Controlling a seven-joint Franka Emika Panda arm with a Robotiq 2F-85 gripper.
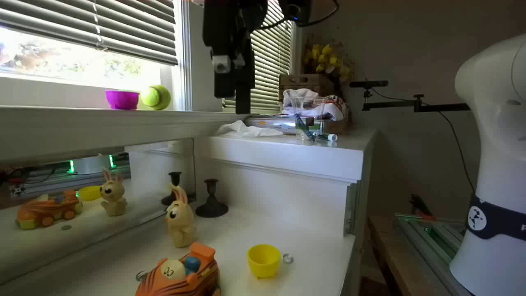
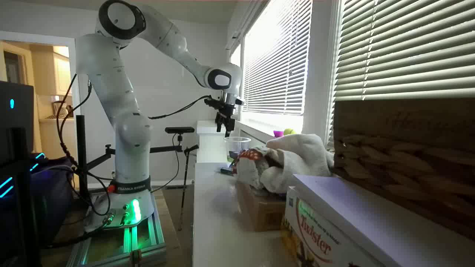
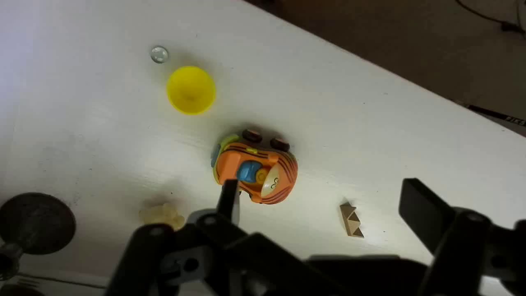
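Note:
My gripper is open and empty, high above the white surface; its two fingers stand wide apart in the wrist view. Below it lies an orange toy car (image 3: pixel 283 185) with dark stripes and a blue seat, just beyond the left fingertip in the picture. A small yellow cup (image 3: pixel 191 90) stands upright and looks empty, with a clear glass bead (image 3: pixel 159 54) beside it. The cream bunny toy (image 1: pixel 180 222) stands upright behind the car, partly covered by my gripper in the wrist view. A small brown folded piece (image 3: pixel 351 220) lies between the fingers' lines, far below.
A dark candlestick (image 1: pixel 212 204) stands near the back corner. The raised white counter (image 1: pixel 276 148) carries a clear cup, a pen and cloths. On the window ledge sit a purple bowl (image 1: pixel 121 99) and a tennis ball (image 1: pixel 156 98). The surface's back right is clear.

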